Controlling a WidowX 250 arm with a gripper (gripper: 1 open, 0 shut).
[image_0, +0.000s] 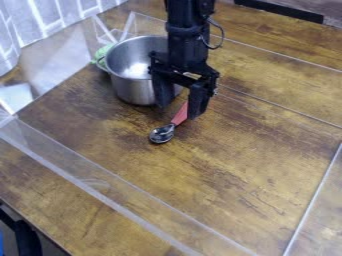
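My black gripper (182, 92) is low over a spoon with a pink handle (179, 117) and a metal bowl end (162, 134), lying on the wooden table (234, 175). The gripper's fingers hang around the handle's upper part, which they hide; I cannot tell whether they touch or hold it. A steel pot (130, 71) stands just behind and to the left of the gripper.
A pale green object (106, 51) sits behind the pot at the left. Clear plastic edging runs along the left side of the table. The right and front of the wooden surface are clear.
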